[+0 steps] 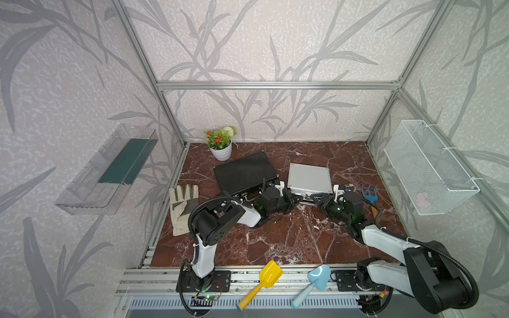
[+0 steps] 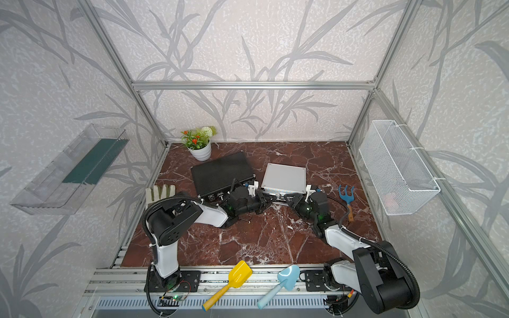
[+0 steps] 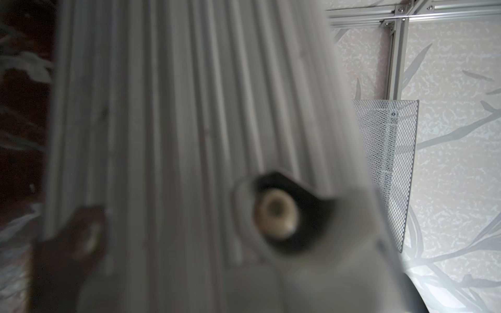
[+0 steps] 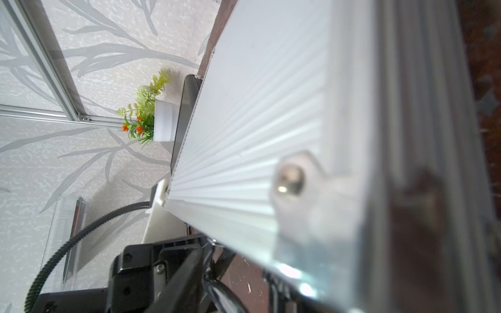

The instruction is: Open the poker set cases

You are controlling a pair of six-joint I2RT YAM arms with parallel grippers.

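A silver case (image 1: 309, 177) lies with its lid down on the marble table, its front edge towards my arms. My left gripper (image 1: 298, 198) is at the left part of that front edge and looks shut. Opposite it, my right gripper (image 1: 316, 198) is at the right part of the front; the gap between its fingers is too small to make out. Ribbed silver case wall (image 3: 198, 104) fills most of the left wrist view, and the case's corner (image 4: 318, 193) is close up in the right wrist view. A black case (image 1: 244, 172) lies closed to the left, partly behind my left arm.
A potted plant (image 1: 220, 143) stands behind the black case. Gloves (image 1: 179, 217) lie at the left, a blue hand fork (image 1: 370, 195) at the right. Yellow (image 1: 269, 274) and light blue (image 1: 318, 276) trowels lie along the front. The table's front middle is clear.
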